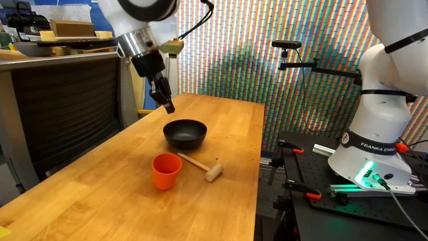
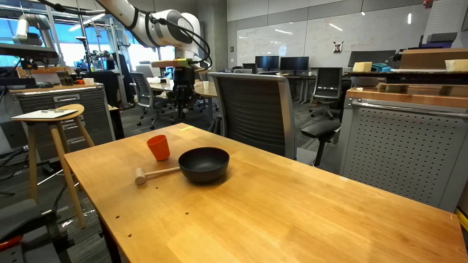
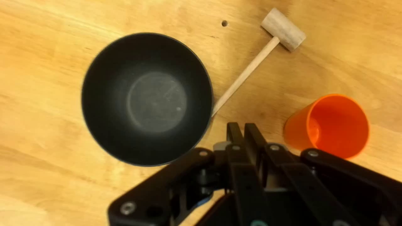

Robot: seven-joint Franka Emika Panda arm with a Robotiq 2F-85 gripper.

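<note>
My black gripper hangs above the table, its fingertips close together with a narrow gap. I see nothing clearly held at the tips; the space deeper between the fingers is dark and hard to make out. In exterior view 1 the gripper [image 1: 170,109] is above and behind the black bowl [image 1: 185,134]. The bowl [image 3: 156,101] looks empty in the wrist view. An orange cup [image 3: 337,126] sits mouth up and apart from the gripper, with nothing visible inside. Between cup and bowl lies a wooden mallet [image 3: 247,71], its handle end by the bowl's rim.
The wooden table [image 1: 224,120] is clear beyond the bowl and along its near part. An office chair [image 2: 254,114] stands close to one long edge. A perforated metal cabinet [image 2: 399,149] is behind. The robot's base [image 1: 369,160] stands on a separate black table.
</note>
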